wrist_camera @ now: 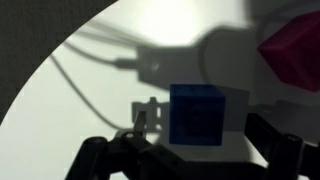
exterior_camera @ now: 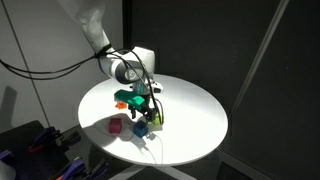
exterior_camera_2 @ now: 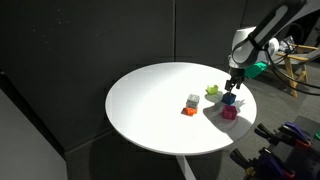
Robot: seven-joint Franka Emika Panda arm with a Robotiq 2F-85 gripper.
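Observation:
A blue cube (wrist_camera: pixel 197 114) stands on the white round table, near its front in exterior view 1. In the wrist view my gripper is open, its two dark fingertips apart to the left and right of the cube. Exterior view 2 has the gripper (exterior_camera_2: pixel 231 91) close above the blue cube (exterior_camera_2: pixel 229 99). A red-pink cube (wrist_camera: pixel 294 52) lies to the right in the wrist view. The green block (exterior_camera: pixel 157 119) is partly hidden behind the arm in exterior view 1.
An orange block (exterior_camera_2: pixel 189 112) and a grey-white block (exterior_camera_2: pixel 193 101) sit together on the table (exterior_camera_2: pixel 140 90). The table's right half in exterior view 1 is clear. Dark floor surrounds the round edge.

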